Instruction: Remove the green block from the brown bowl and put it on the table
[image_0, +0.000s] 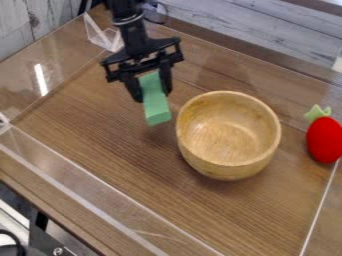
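A long green block (155, 102) hangs below my gripper (147, 84), whose fingers are shut around its upper end. Block and gripper are over the wooden table, just left of the brown bowl (229, 157). The bowl is round and light brown, and nothing lies inside it. Whether the block's lower end touches the table cannot be told from this view. Its upper end is hidden by the fingers.
Right of the bowl lies a red strawberry-like object (323, 138) with a green top. Bare table (100, 150) stretches to the left and front. At the lower left corner are dark cables (38, 238) off the table's edge.
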